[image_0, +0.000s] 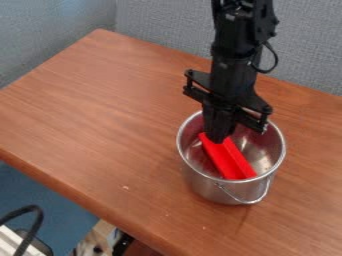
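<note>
A red elongated block (230, 160) lies slanted inside a silver metal pail (227, 188) on the right half of the wooden table. My black gripper (218, 126) reaches down into the pail over the upper end of the red block. Its fingertips are partly hidden, so I cannot tell whether they touch or hold the block.
The wooden table (94, 110) is bare to the left of the pail. Grey panels (160, 30) border it at the back. Beyond the front left edge are a blue floor and some cables.
</note>
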